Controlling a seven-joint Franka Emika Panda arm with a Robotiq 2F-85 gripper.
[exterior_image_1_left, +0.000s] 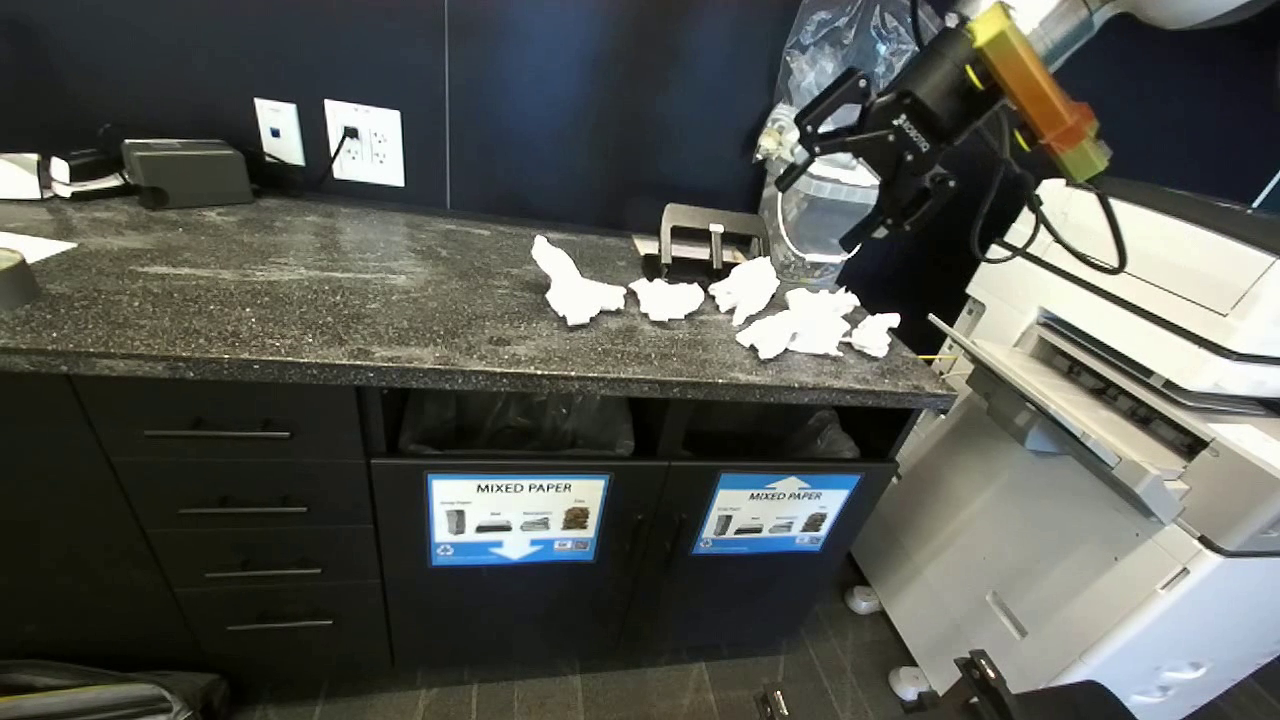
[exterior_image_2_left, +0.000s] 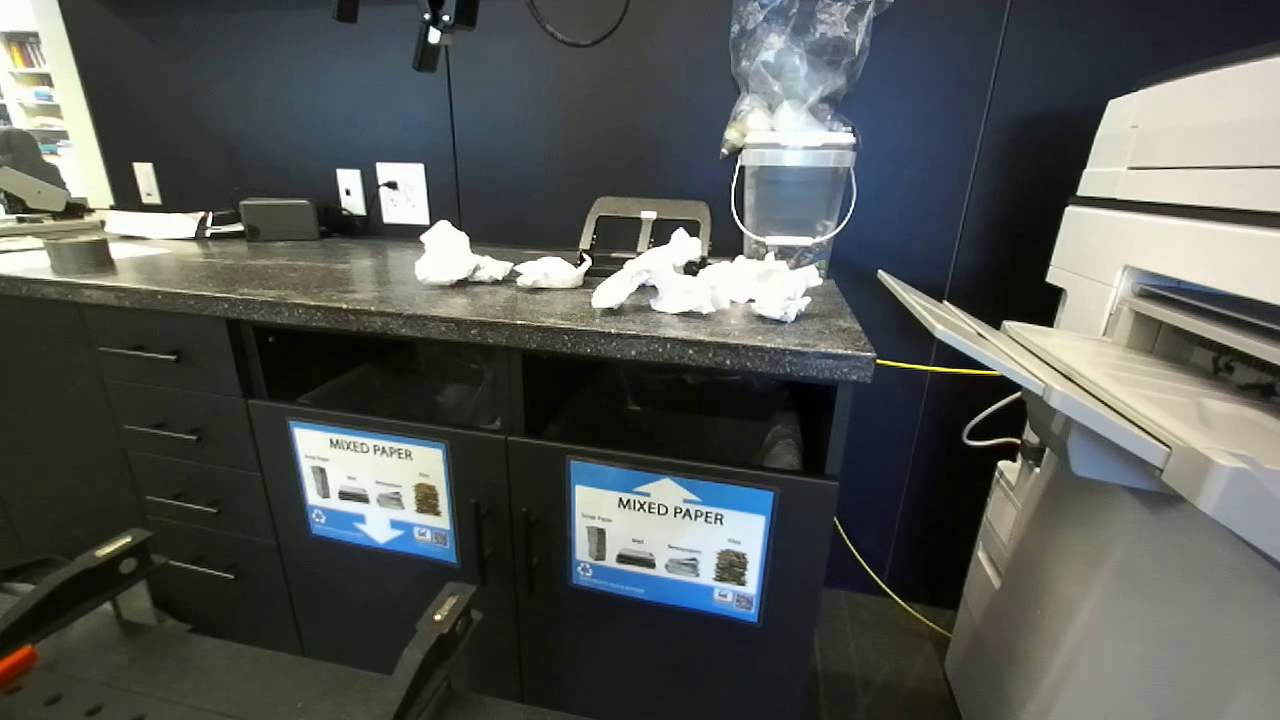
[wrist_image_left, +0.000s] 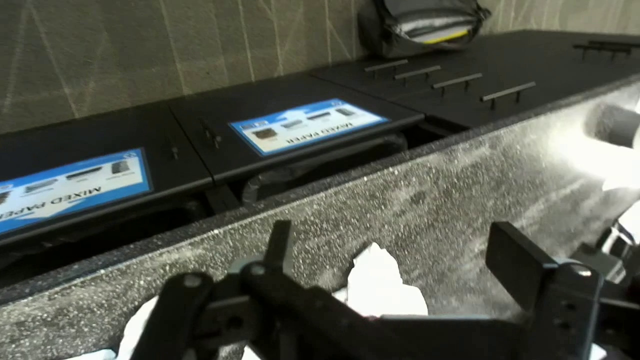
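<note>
My gripper (exterior_image_1_left: 819, 208) is open in the air above the right end of the counter, in front of the clear bucket in exterior view 1. Its fingers are spread, with nothing held between them. Several crumpled white papers lie on the counter below: a left one (exterior_image_1_left: 576, 288), a small one (exterior_image_1_left: 666, 299), one by the hole punch (exterior_image_1_left: 745, 288) and a cluster (exterior_image_1_left: 806, 324) near the right end. In the wrist view a white paper (wrist_image_left: 384, 288) shows beyond the open gripper, down on the counter. Only finger parts (exterior_image_2_left: 428, 46) show at the top of exterior view 2.
A clear bucket (exterior_image_2_left: 794, 198) with a plastic bag (exterior_image_2_left: 798, 60) on top stands at the counter's back right, beside a hole punch (exterior_image_2_left: 648, 214). The printer (exterior_image_1_left: 1080, 480) stands to the right. Bare counter (exterior_image_1_left: 360, 282) stretches left; two open bin slots lie under its front edge.
</note>
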